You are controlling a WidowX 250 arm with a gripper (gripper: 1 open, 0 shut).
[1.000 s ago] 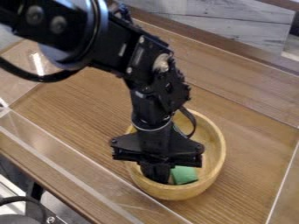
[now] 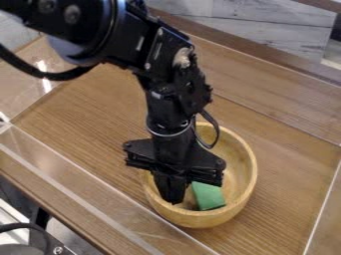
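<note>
A black gripper (image 2: 173, 189) reaches down into a yellow round bowl (image 2: 229, 213) on the wooden counter, its fingertips low inside the bowl's left part. A green block (image 2: 208, 196) lies in the bowl just right of the fingers. The fingers look close together; whether anything is between them is hard to see, as the dark body covers much of that area.
The wooden counter (image 2: 94, 129) is clear to the left and behind the bowl. A grey wall (image 2: 266, 30) runs along the back. A dark cable lies at the lower left, by the counter's front edge.
The gripper has risen slightly from its lower position in the bowl and shifted a little left. More of the green block shows now.
</note>
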